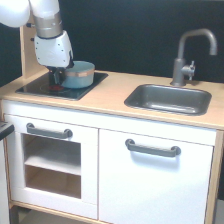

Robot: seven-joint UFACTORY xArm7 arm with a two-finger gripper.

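A light blue pot [80, 74] stands on the dark cooktop at the left of the toy kitchen counter. My gripper [57, 76] reaches down from above, its dark fingers at the pot's left side. The white hand above them hides part of the pot's far left. At this size I cannot make out whether the fingers are apart, closed, or touching the pot's rim.
The black cooktop [42, 87] lies under the pot. A metal sink [168, 99] with a grey faucet [183, 62] is set into the right of the counter. Bare wooden counter [112, 91] lies between them. Cabinet doors with grey handles [152, 148] are below.
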